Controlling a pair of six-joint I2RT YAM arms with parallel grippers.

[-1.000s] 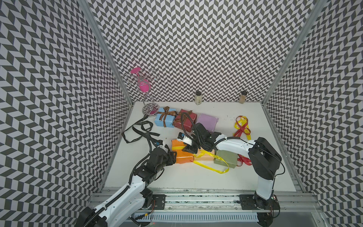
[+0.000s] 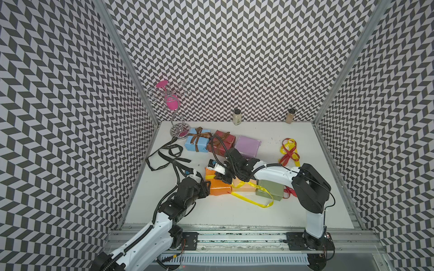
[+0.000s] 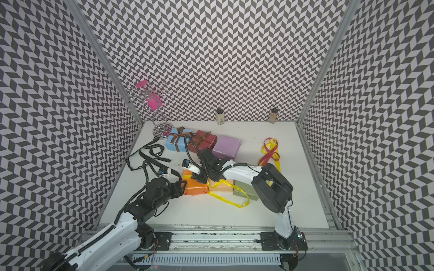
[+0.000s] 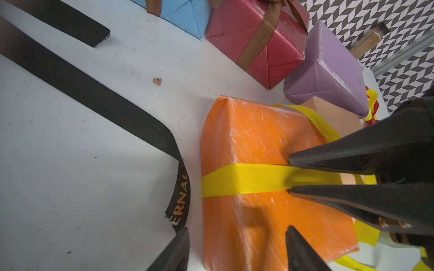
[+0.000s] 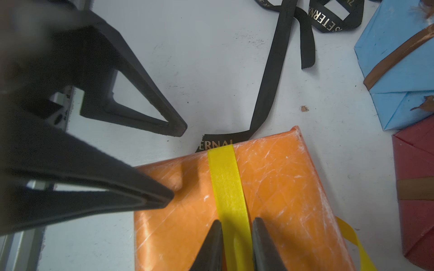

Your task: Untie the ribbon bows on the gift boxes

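Note:
The orange box (image 4: 271, 216) has a yellow ribbon (image 4: 253, 178) across it, with loose yellow loops (image 2: 255, 201) beside it. My left gripper stands open at the box's near end. My right gripper is over the orange box, its tips on either side of the ribbon, partly open; whether it touches the ribbon is unclear. The blue box (image 2: 193, 143) and red box (image 2: 221, 142) behind carry brown bows. The purple box (image 2: 247, 144) and green box (image 2: 271, 194) show no bows.
Black ribbons (image 2: 158, 158) lie on the left. Red and yellow ribbons (image 2: 289, 151) lie at the back right. A chrome stand (image 2: 180, 131) and two small bottles (image 2: 237, 117) (image 2: 289, 117) stand at the back. The table's front left is clear.
My right arm has moved a little left across the orange box. My left arm has shifted very slightly.

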